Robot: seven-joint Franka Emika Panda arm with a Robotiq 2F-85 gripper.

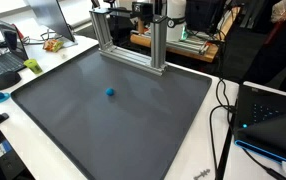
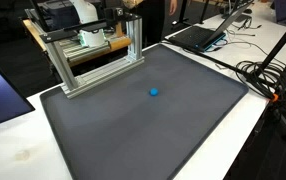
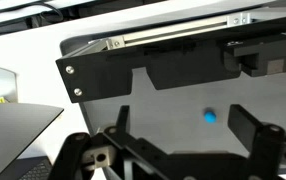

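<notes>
A small blue object (image 1: 110, 92) lies alone on the dark grey board (image 1: 53, 130). The second exterior view has the same blue object (image 2: 153, 92) right of the board's middle, and in the wrist view the blue object (image 3: 210, 116) appears between the finger sides but well beyond them. My gripper stands open, its two dark fingers wide apart with nothing between them. In both exterior views the gripper is hard to make out behind the metal frame at the board's edge.
A metal frame (image 2: 103, 74) stands along one edge of the board. Laptops, one of them a laptop (image 2: 198, 35), and cables (image 2: 248, 70) lie around the board. Apart from the blue object, the board is clear.
</notes>
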